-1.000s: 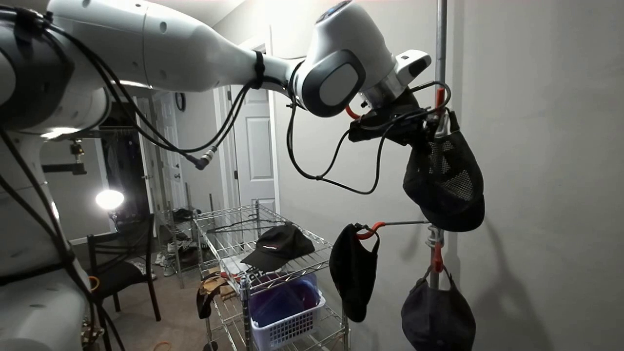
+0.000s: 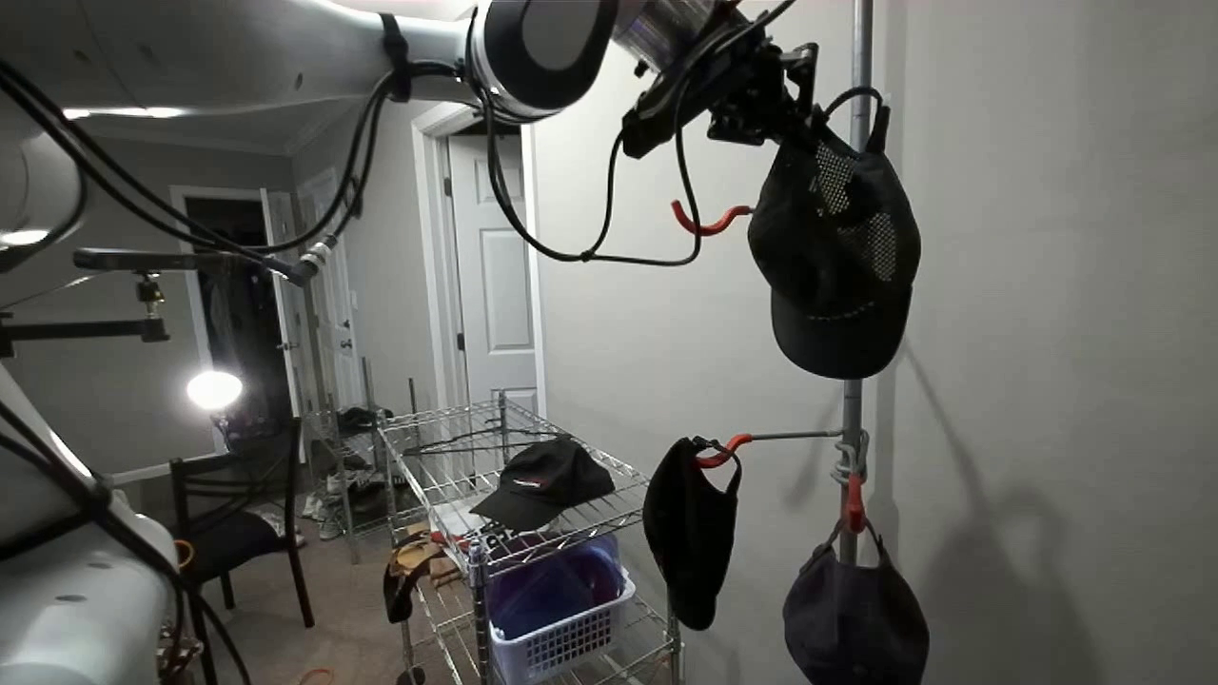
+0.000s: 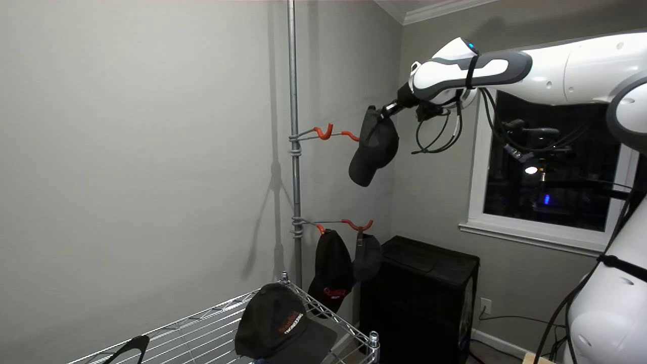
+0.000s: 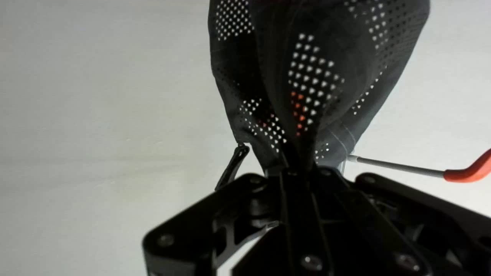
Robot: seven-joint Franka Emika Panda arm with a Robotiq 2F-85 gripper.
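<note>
A black cap with mesh panels hangs brim down from my gripper, high in front of the pole. In the wrist view, the fingers are closed on a pinched fold of the cap's dark fabric. Its back strap arches loose above the crown. A red-tipped hook runs behind the cap, and red shows through the mesh in the wrist view. From the other side, the cap is level with the upper red hooks; whether it touches one of them I cannot tell.
Two more caps, one black and one dark, hang on the lower hooks of the metal pole. Another black cap lies on the wire rack. A window is behind the arm.
The gripper and the cap have risen and shifted left in exterior view 1. The strap now appears higher than it did about a second ago.
</note>
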